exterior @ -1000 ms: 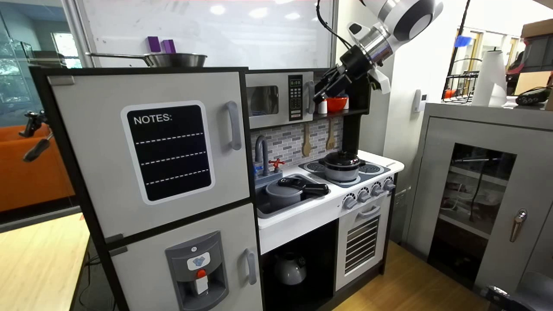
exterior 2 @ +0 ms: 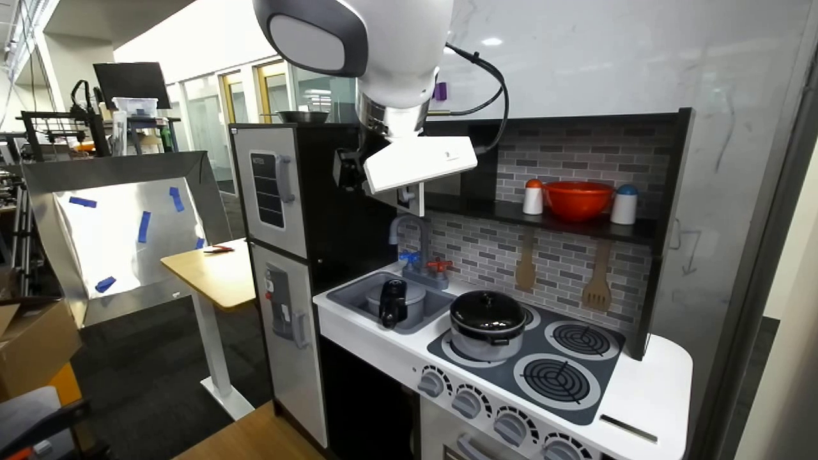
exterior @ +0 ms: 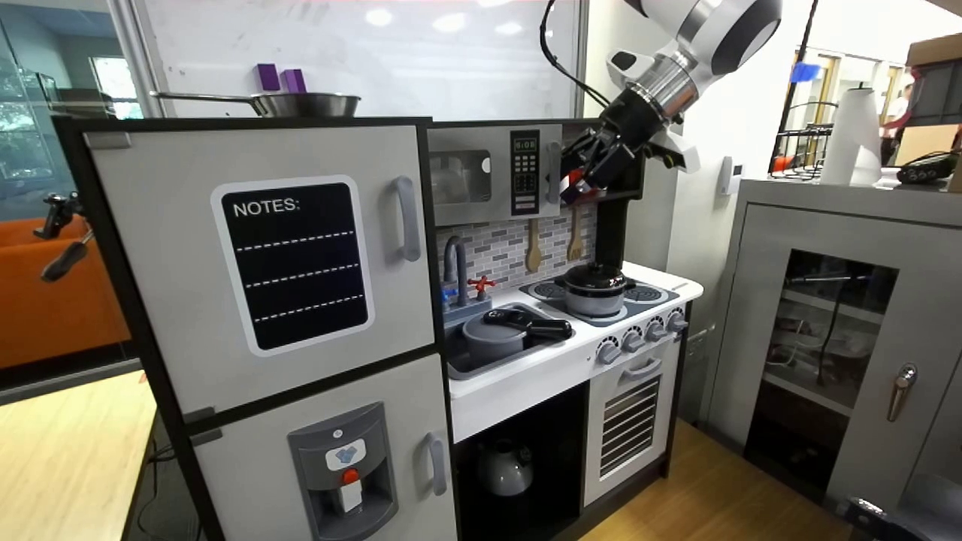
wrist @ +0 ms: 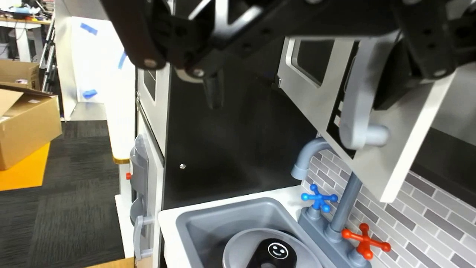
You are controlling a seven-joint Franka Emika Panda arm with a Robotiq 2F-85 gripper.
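Observation:
The toy microwave's grey door [exterior: 498, 144] stands slightly ajar at the top of the play kitchen. My gripper is open beside it, its two fingers wide apart. In the wrist view the grey door handle [wrist: 360, 100] lies close against the right finger [wrist: 395, 82], which appears tucked between handle and door. Whether they touch I cannot tell. The left finger [wrist: 214, 91] hangs free in front of the door. Exterior view 1 has the gripper at the handle's right; in exterior view 2 a white bracket [exterior 2: 422, 161] hides most of the gripper.
An orange bowl [exterior 2: 579, 200] and two shakers sit on the shelf to the microwave's right. Below are the faucet [wrist: 350, 201], a lidded pan [exterior: 494, 338] in the sink and a black-lidded pot [exterior 2: 488, 322] on the stove. The tall fridge [exterior: 297, 243] stands left.
The microwave door has swung outward a little from closed. My gripper has shifted slightly right and tilted, and now covers more of the orange bowl in exterior view 1.

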